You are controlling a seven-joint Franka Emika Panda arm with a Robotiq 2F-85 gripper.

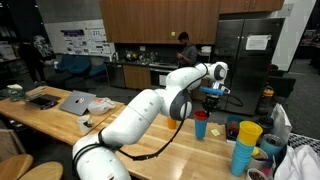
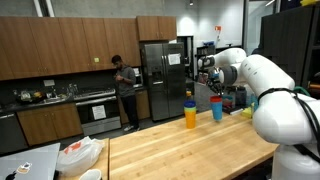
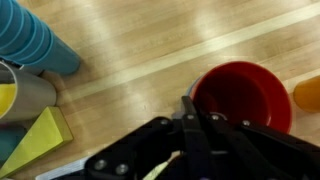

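A red cup sits inside a blue cup, its rim showing above. In exterior view 2 the same pair shows as the red cup over the blue cup. The wrist view looks down into the red cup. My gripper is shut on the near-left side of its rim; the exact pinch is partly dark. How far the blue cup's base is from the table is hard to tell.
An orange cup stands close to the right. Stacked blue cups are at the upper left of the wrist view. Yellow and blue stacked cups crowd the table's right side. Bare wood fills the front.
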